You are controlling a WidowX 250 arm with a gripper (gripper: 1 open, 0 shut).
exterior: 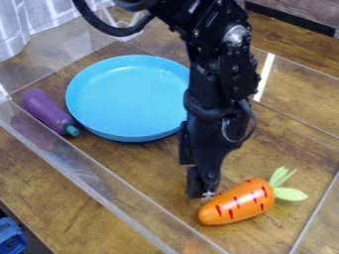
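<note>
My black gripper hangs over the wooden surface, its tip low beside the toy carrot, which lies at the lower right with its green leaves to the upper right. The fingertips are dark and partly behind the carrot's end; whether they are open or shut I cannot tell.
A blue plate sits at the upper left, with a purple toy eggplant left of it. A transparent wall runs along the lower left, with a blue object beyond it. Bare wood shows at the right.
</note>
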